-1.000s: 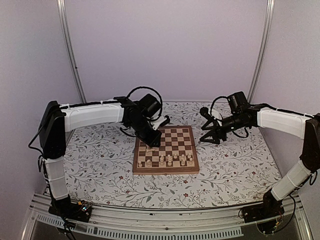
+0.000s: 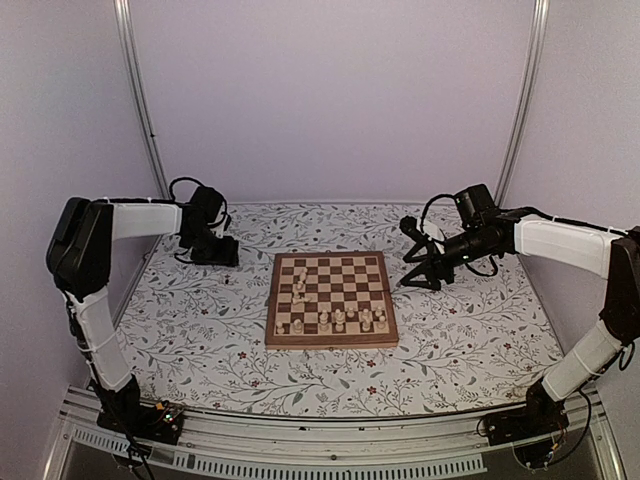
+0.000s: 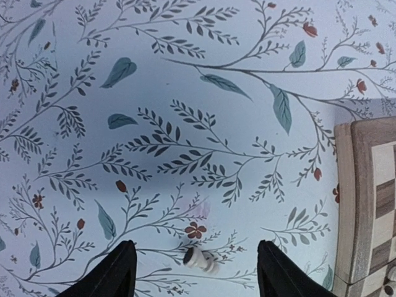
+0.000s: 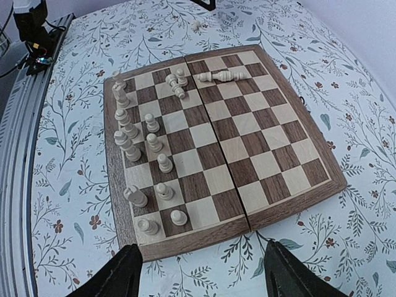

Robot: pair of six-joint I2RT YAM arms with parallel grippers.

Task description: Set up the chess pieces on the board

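The wooden chessboard [image 2: 335, 258] lies mid-table with only light pieces on it. Several stand upright in two rows along its near side, among them a knight [image 4: 135, 197]. Toward the board's left side, a long piece [image 4: 223, 76] and a shorter one [image 4: 175, 85] lie on their sides, with a small piece [image 4: 180, 77] upright beside the shorter. Off the board, to its left, a light piece [image 3: 201, 260] lies on the cloth. My left gripper is above it, open and empty. Open too, my right gripper hovers just right of the board, holding nothing.
The table's floral cloth [image 2: 330, 390] is clear in front of the board and to its right. Most far squares of the board are bare. Behind the table rises a pale wall [image 2: 330, 110].
From over the board's left part, my left arm has swung left, out over the cloth beside the board, and lower. The right arm and the visible pieces stay put.
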